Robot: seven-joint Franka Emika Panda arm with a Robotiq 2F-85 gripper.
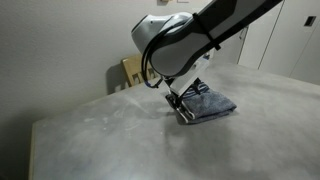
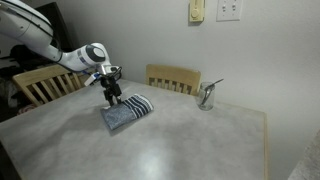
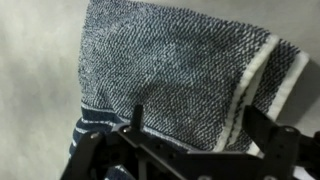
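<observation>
A folded blue-grey towel (image 1: pixel 210 104) with white stripes lies on the table below my gripper (image 1: pixel 177 101). In the wrist view the towel (image 3: pixel 180 75) fills much of the picture, its white-edged layers at the right and a dark striped part at the lower left. My gripper is open, one finger on each side of the lower picture, over the towel's near part. From across the table, the gripper (image 2: pixel 113 99) appears at the towel's (image 2: pixel 125 113) back left edge. Whether the fingertips touch the cloth I cannot tell.
On the table's far right stands a clear glass with a spoon in it. Wooden chairs (image 2: pixel 172 77) stand along the table's edge. The grey table (image 1: pixel 100 140) is bare over wide areas around the towel.
</observation>
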